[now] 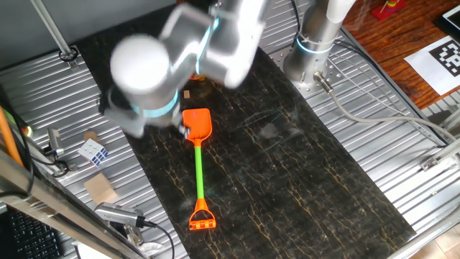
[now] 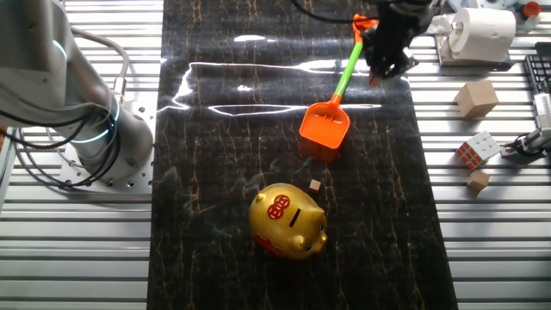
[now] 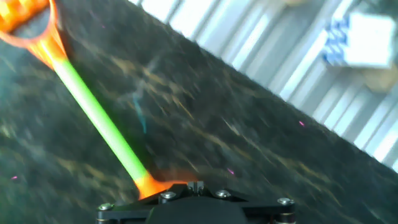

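Observation:
A toy shovel with an orange scoop and green shaft lies on the dark marbled mat. Its orange handle points toward the front in exterior view 1. Blurred by motion, my gripper hangs over the scoop's left edge in that view. In the wrist view the gripper looks shut, its fingertips together, and nothing shows between them. The scoop is mostly hidden there behind the gripper, while the shaft runs to the upper left. A golden piggy bank rests on the mat beyond the scoop.
A small wooden cube sits between scoop and piggy bank. Off the mat, on the ribbed metal table, are a Rubik's cube, a wooden block and a paper roll. The mat beside the shaft is clear.

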